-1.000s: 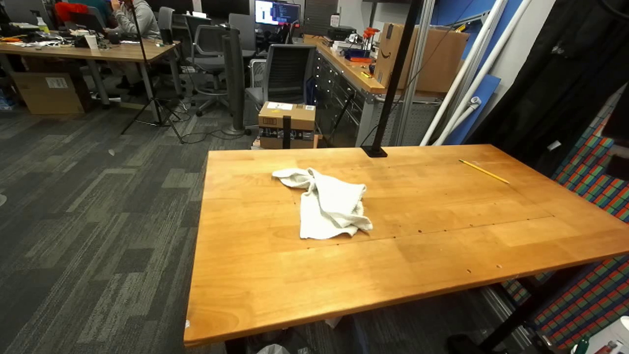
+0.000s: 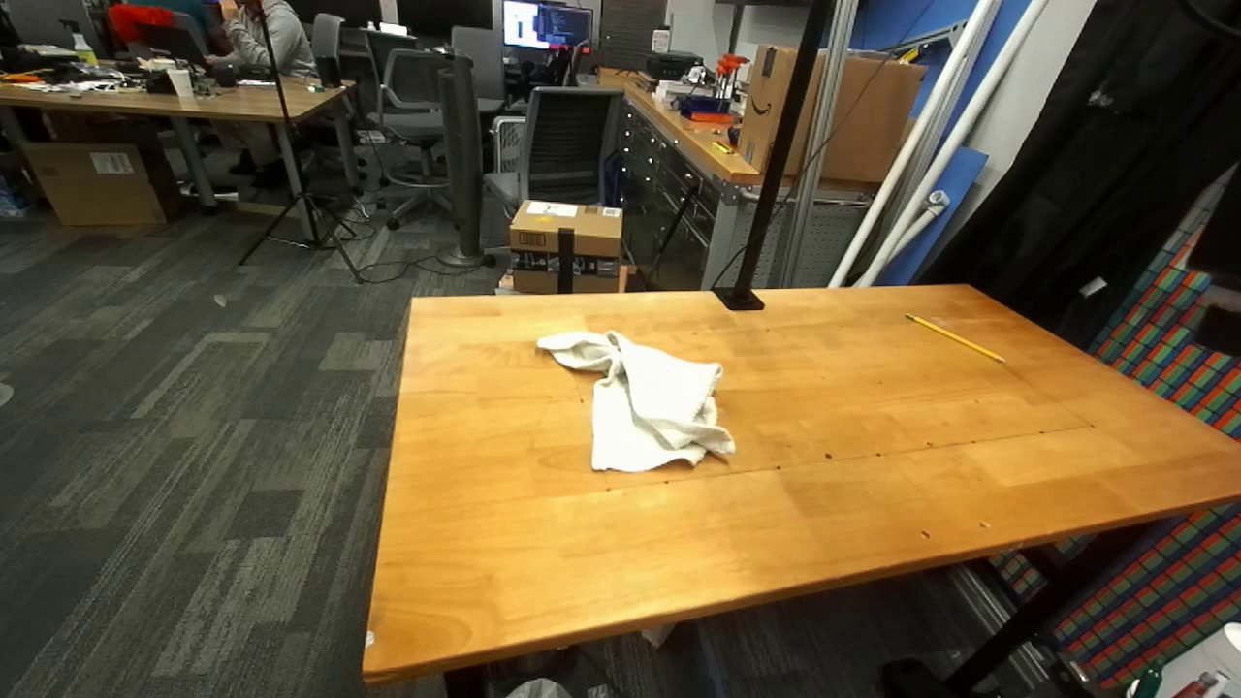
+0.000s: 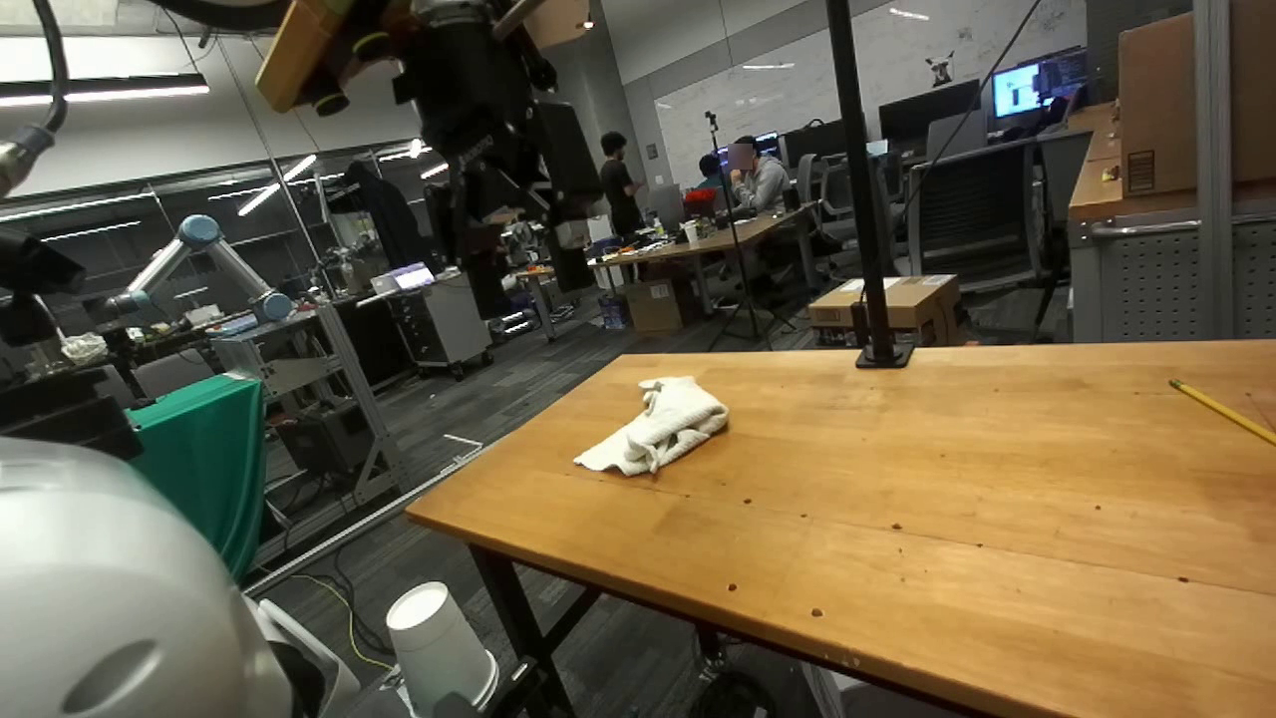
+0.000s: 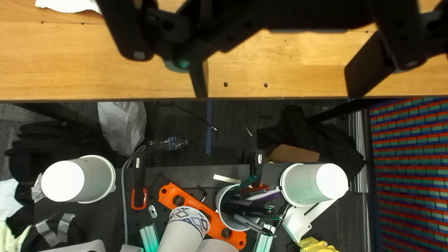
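A white cloth (image 2: 657, 401) lies crumpled on the left half of the wooden table; in the other exterior view the same cloth (image 3: 665, 426) rests near the table's far left edge. A yellow pencil (image 2: 954, 337) lies at the back right. My gripper (image 3: 526, 287) hangs high, apart from both, and appears only in part at the right edge of exterior view 1. In the wrist view my gripper has its fingers spread wide over the table's near edge, nothing between them. Only a corner of the cloth (image 4: 69, 5) shows there, at the top left.
A black pole (image 2: 741, 297) stands at the table's back edge. Below the near edge are white cups (image 4: 79, 180), a cup of pens (image 4: 226, 201) and an orange tool (image 4: 201, 210). Most of the tabletop is bare.
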